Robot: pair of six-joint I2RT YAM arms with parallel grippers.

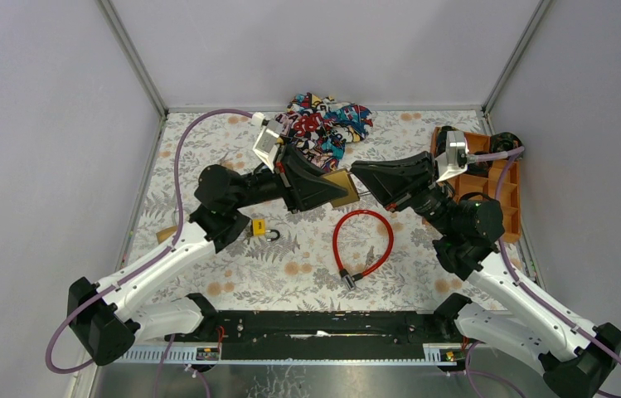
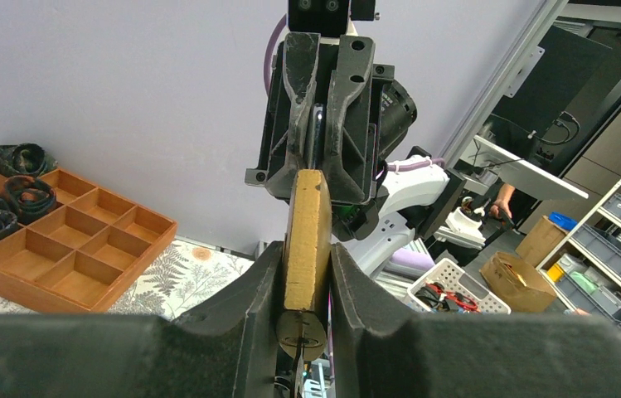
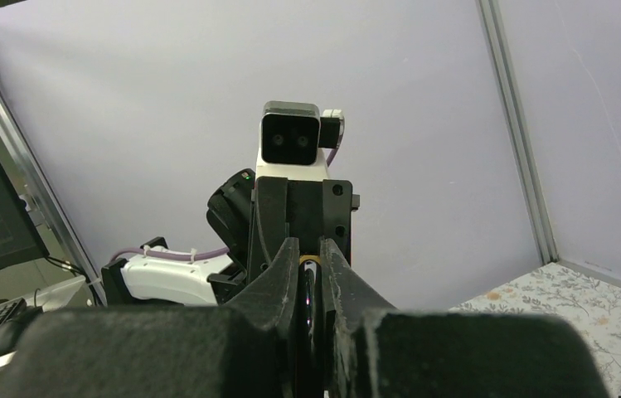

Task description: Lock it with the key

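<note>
A brass padlock (image 1: 341, 189) is held in the air above the middle of the table. My left gripper (image 1: 345, 191) is shut on its body; in the left wrist view the narrow brass edge (image 2: 307, 240) of the padlock rises between the dark fingers. From the right, my right gripper (image 1: 355, 168) is shut on the silver shackle (image 3: 310, 290), which stands between its fingers. In the top view part of the shackle (image 1: 365, 194) shows between the padlock body and the right fingers. A key shows clearly in no view.
A red cable lock (image 1: 390, 240) lies on the table below the grippers. A small yellow padlock (image 1: 259, 226) lies at left, a patterned cloth (image 1: 323, 124) at the back, and a wooden compartment box (image 1: 512, 195) at right.
</note>
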